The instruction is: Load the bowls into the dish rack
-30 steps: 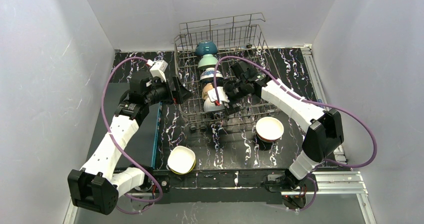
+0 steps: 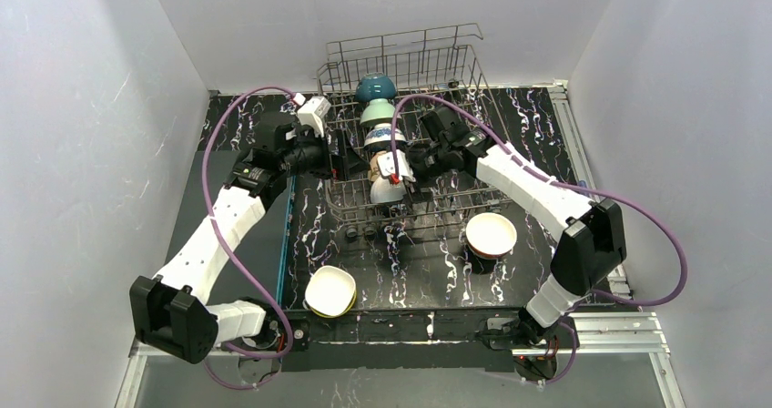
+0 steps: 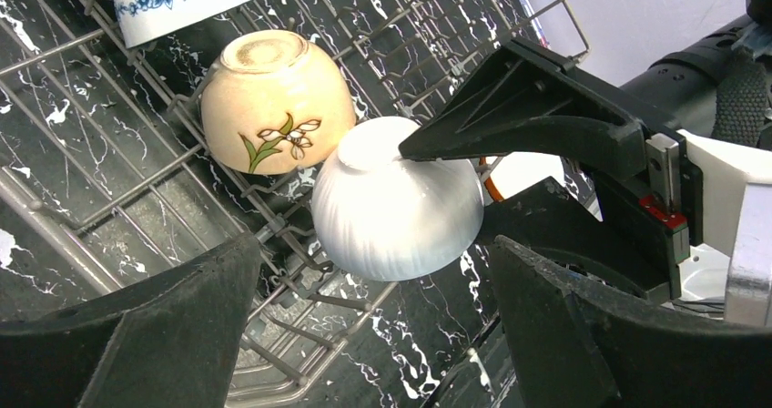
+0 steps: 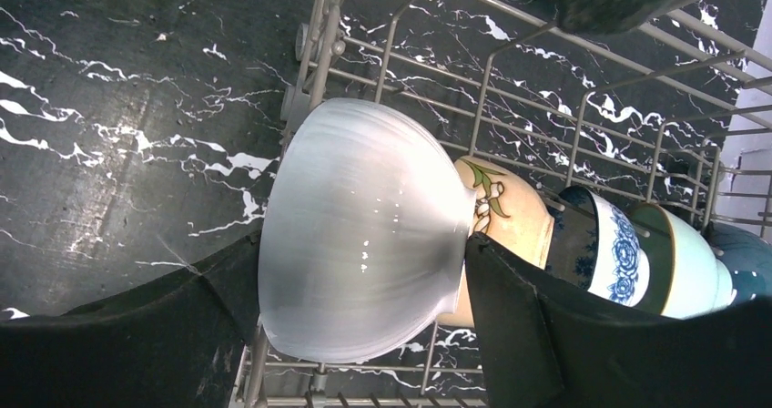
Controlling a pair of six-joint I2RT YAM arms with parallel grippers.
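A white bowl [image 4: 364, 230] stands on its side at the near end of the dish rack [image 2: 339, 209]. The fingers of my right gripper straddle it, one by the rim and one by the foot; whether they press on it is unclear. Behind it, tilted in a row, are a tan flowered bowl [image 3: 278, 107], a blue-and-white bowl [image 2: 382, 137], a green bowl [image 2: 378, 112] and a dark blue bowl [image 2: 375, 87]. My left gripper [image 2: 350, 159] is open at the rack's left side, with nothing held between its fingers.
On the counter in front of the rack stand a squarish cream dish [image 2: 330, 290] at left and a round cream bowl [image 2: 491, 234] at right. Wire tines and the rack's rim surround both grippers. Bare counter [image 2: 410, 276] lies between the two front dishes.
My left arm has swung right, bringing its gripper farther over the rack's left side toward the bowls. The right arm has shifted only slightly, and the bowls look unmoved.
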